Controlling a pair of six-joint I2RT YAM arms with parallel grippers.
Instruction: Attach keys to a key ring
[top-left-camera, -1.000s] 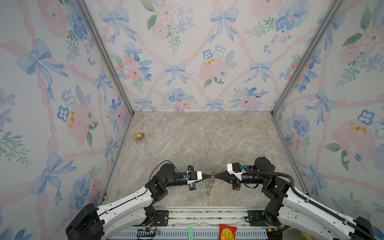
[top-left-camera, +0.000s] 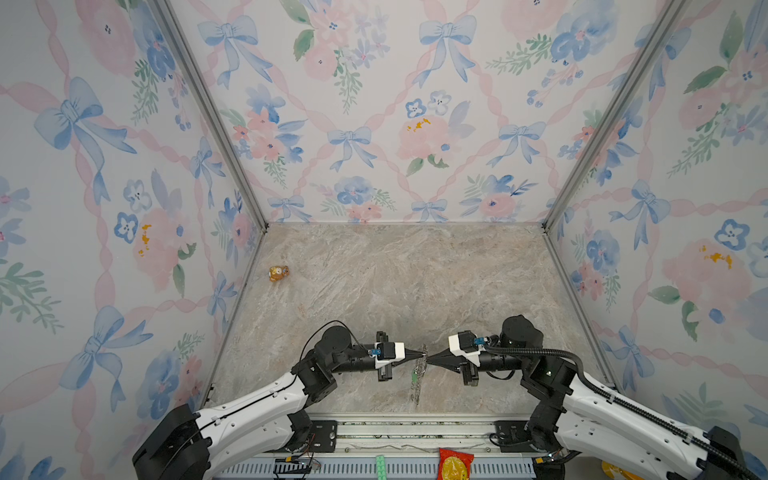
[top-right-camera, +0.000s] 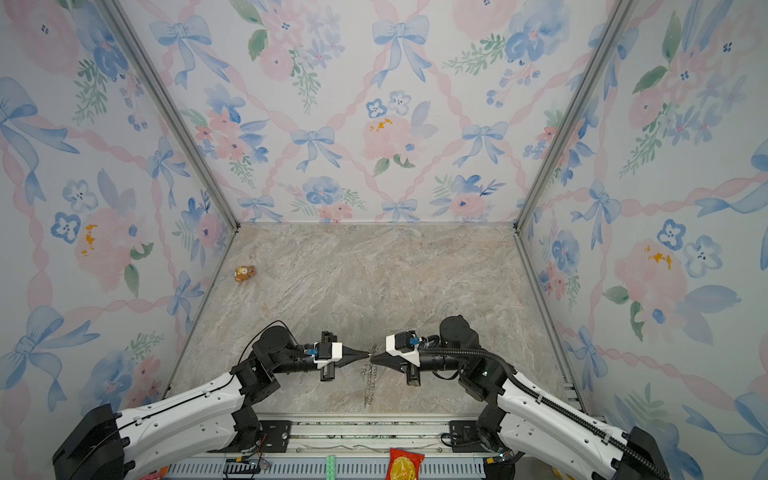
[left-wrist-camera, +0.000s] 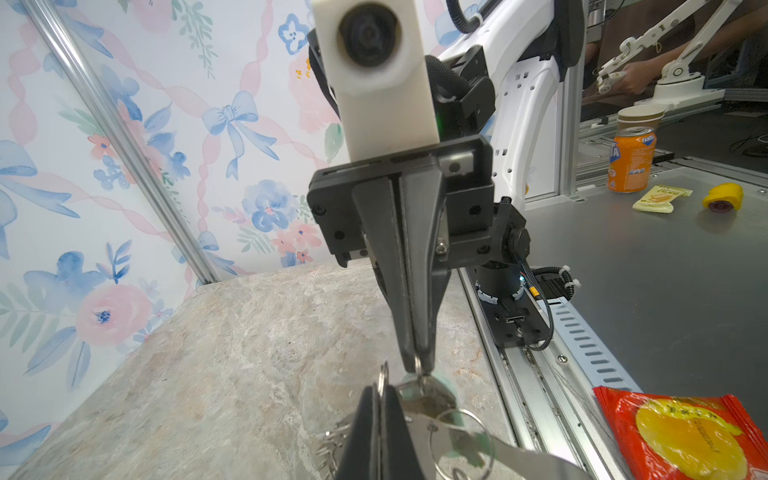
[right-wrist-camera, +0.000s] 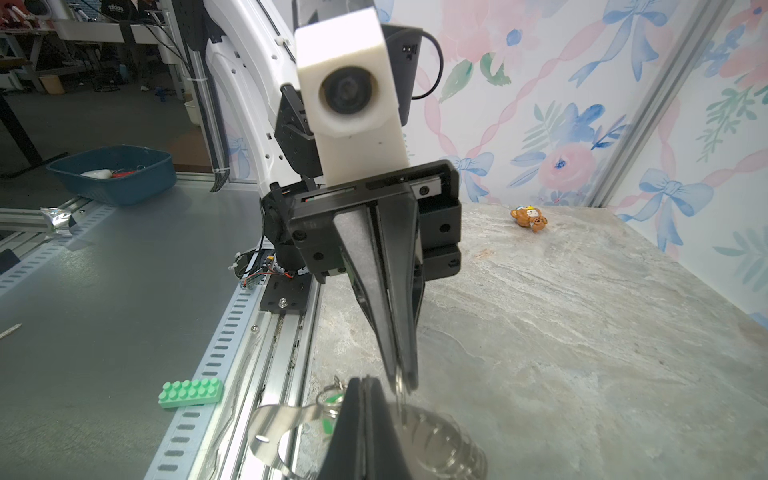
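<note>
My two grippers meet tip to tip over the near middle of the table, both shut. In the left wrist view, a thin shiny metal piece (left-wrist-camera: 384, 374) sticks up at the tips of my left gripper. Another sliver of metal (left-wrist-camera: 418, 365) shows at the tips of my right gripper. Below them a thin wire ring (left-wrist-camera: 485, 436) and blurred grey key-like pieces hang. A flat metal piece with a curved opening (right-wrist-camera: 276, 416) shows left of the right fingers. From above, a silvery chain of parts (top-left-camera: 419, 384) dangles at the tips. Which metal is which there I cannot tell.
A small brown toy (top-left-camera: 278, 273) lies far left on the table. Beyond the front rail are a red snack packet (top-left-camera: 454, 464) and a green toy brick (right-wrist-camera: 190, 393). The rest of the tabletop (top-left-camera: 416, 280) is bare.
My right gripper has shifted slightly toward the front of the table, and its wrist has tilted. The dangling metal reaches further toward the front edge. The left arm looks unmoved.
</note>
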